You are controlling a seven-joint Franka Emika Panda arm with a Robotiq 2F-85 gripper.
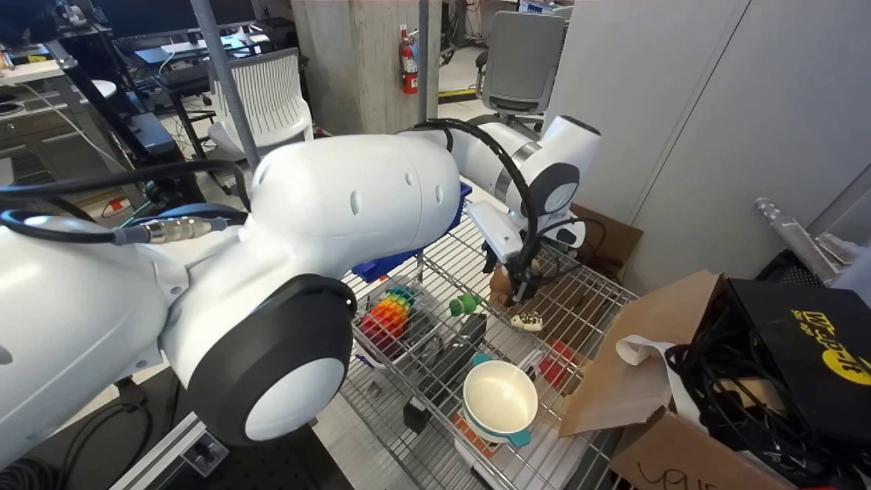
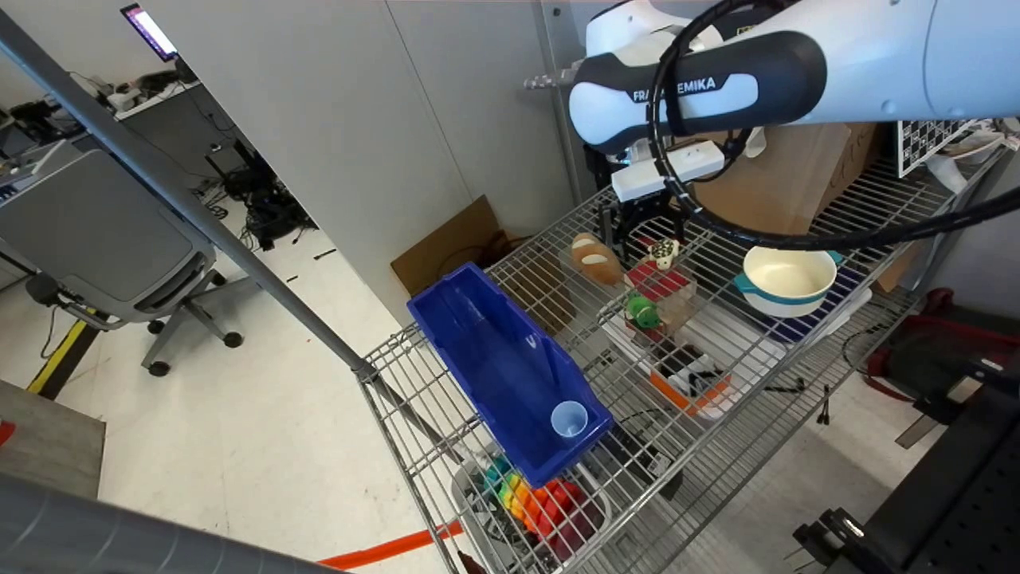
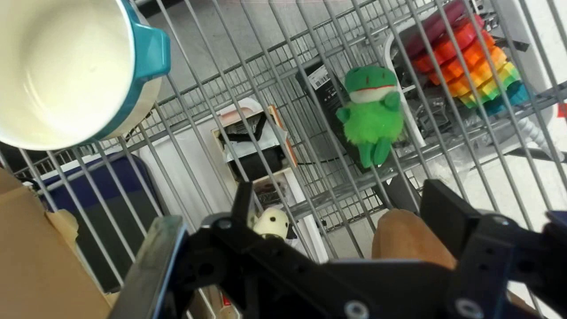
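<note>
My gripper is open over the wire shelf, its fingers wide apart in the wrist view with nothing held between them. Close to the right finger lies a brown bread loaf (image 3: 401, 236), partly covered by the gripper; in exterior view 2 the loaf (image 2: 597, 260) shows beside the fingers. Near the left finger is a small white toy with black spots (image 3: 272, 222), also partly hidden. A green frog toy (image 3: 372, 119) lies on the wires ahead of the fingers. The cream pot with teal handles (image 3: 69, 69) stands at the upper left there.
A blue bin (image 2: 478, 335) with a light blue cup (image 2: 569, 419) inside sits at the shelf's end. An open cardboard box (image 1: 645, 359) borders the other end. Bare wire shelf separates the frog from the pot. Clutter shows below through the wires.
</note>
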